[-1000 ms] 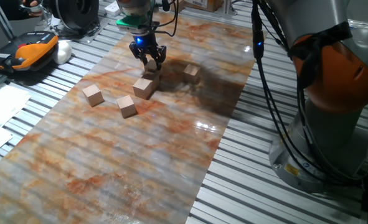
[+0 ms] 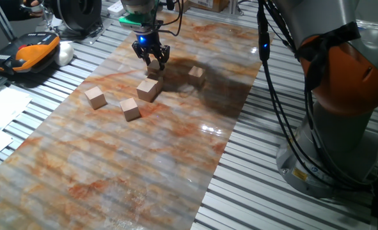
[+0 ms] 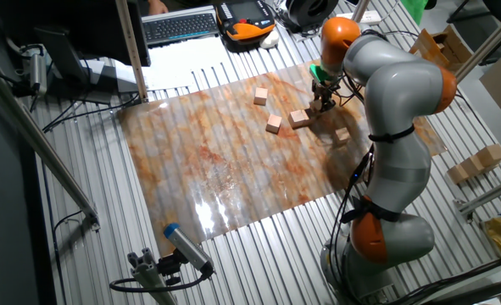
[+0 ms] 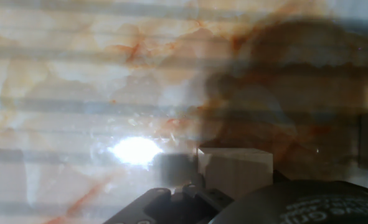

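Observation:
Near the far end of the marbled sheet, my gripper (image 2: 155,62) points down and is shut on a small wooden cube (image 2: 154,66). The wrist view shows that held cube (image 4: 236,169) at the bottom edge, with a dark finger (image 4: 177,202) at its left; the other finger is mostly hidden. Just in front of the held cube lies a longer wooden block (image 2: 148,90), possibly two cubes together. Separate cubes rest nearby: one at the left (image 2: 95,98), one nearer the front (image 2: 130,109), and another to the right (image 2: 196,76), in the arm's shadow.
The near half of the marbled sheet (image 3: 225,169) is bare. An orange-and-black device (image 2: 25,52) and a white round object (image 2: 64,53) sit off its left side. More wooden blocks (image 3: 477,163) stand off the sheet by the right edge of exterior view 2.
My gripper has risen slightly with the cube, and more of a gap shows between that cube and the longer block. The other blocks have stayed put.

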